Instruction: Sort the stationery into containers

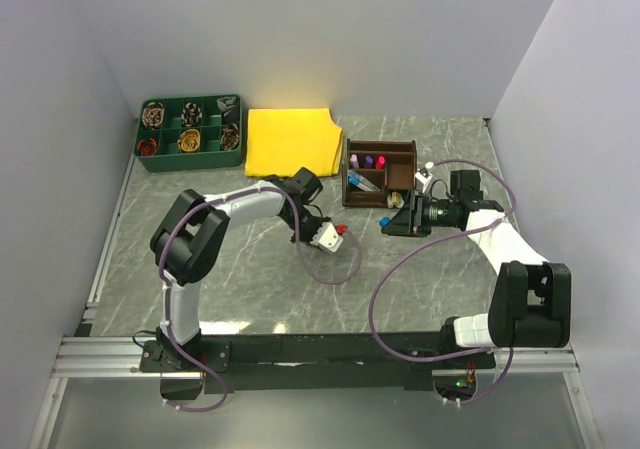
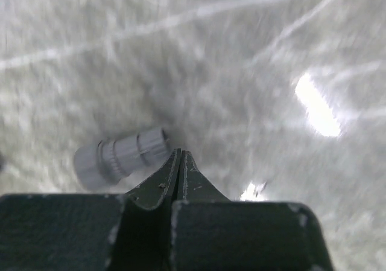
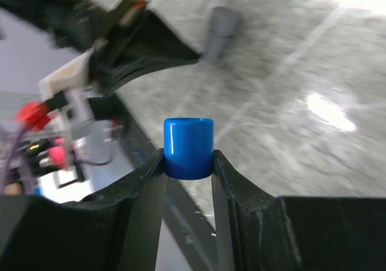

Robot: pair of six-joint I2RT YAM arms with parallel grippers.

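Observation:
A grey stepped cylinder (image 2: pixel 123 156) lies on the marble table, left of my left gripper. That gripper's fingers are together with nothing between them, the cylinder lying outside them. In the right wrist view the same grey cylinder (image 3: pixel 224 25) appears blurred beside the dark left fingertips. My right gripper is shut on a blue cylindrical piece (image 3: pixel 189 144). Seen from above, the blue piece (image 1: pixel 384 221) hangs by the front of the brown compartment box (image 1: pixel 347 174), which holds purple and red markers and other items. The grey cylinder cannot be made out from above.
A green divided tray (image 1: pixel 160 165) with coiled things stands at the back left. Beside it lies a yellow cloth (image 1: pixel 290 144). Purple cables (image 1: pixel 375 299) loop from both arms over the table. The front middle of the tabletop (image 1: pixel 300 289) is clear.

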